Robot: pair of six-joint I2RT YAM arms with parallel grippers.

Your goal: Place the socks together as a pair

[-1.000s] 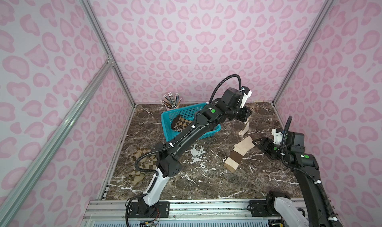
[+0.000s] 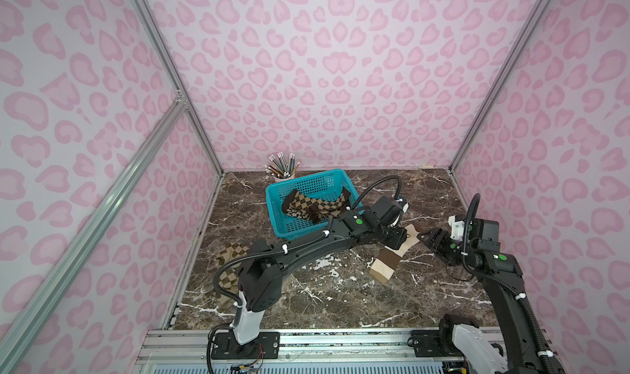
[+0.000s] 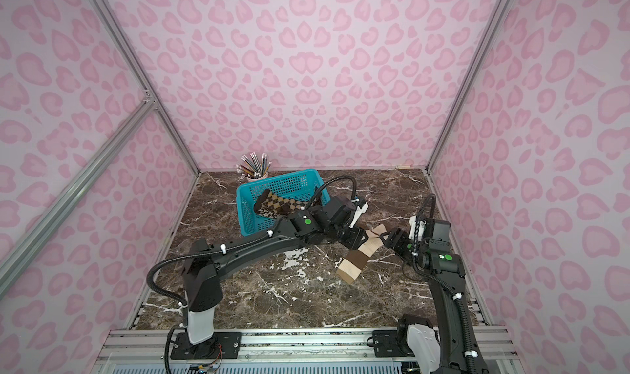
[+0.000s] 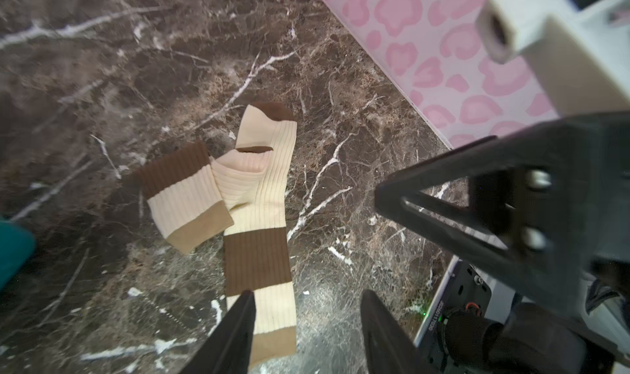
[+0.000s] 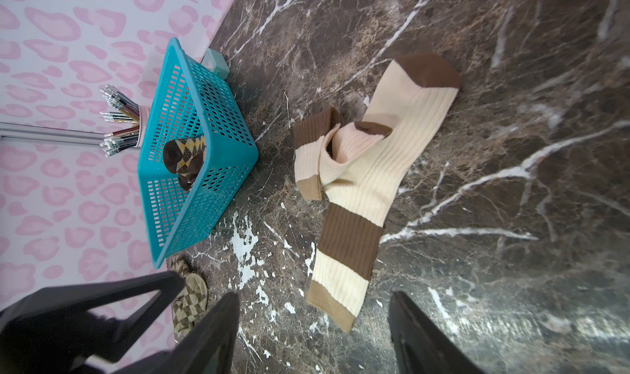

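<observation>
A cream, brown and tan striped sock (image 4: 259, 256) lies stretched on the marble table, and a matching sock (image 4: 180, 203) lies bunched over its upper left part (image 5: 311, 160). My left gripper is over the pair, fingers apart and empty. My right gripper stands open to the right of the socks, nothing between its fingers. In the top views both grippers are close to the socks, and the left arm hides part of them.
A teal basket (image 2: 308, 177) with checkered socks (image 2: 308, 200) stands behind the left arm. More checkered socks (image 2: 229, 256) lie at left. A pencil cup (image 2: 283, 177) is at the back. Bare table surrounds the striped socks.
One second ago a striped sock hung from my raised left gripper; now it lies on the other sock. The left gripper has come down and to the front left, and is open.
</observation>
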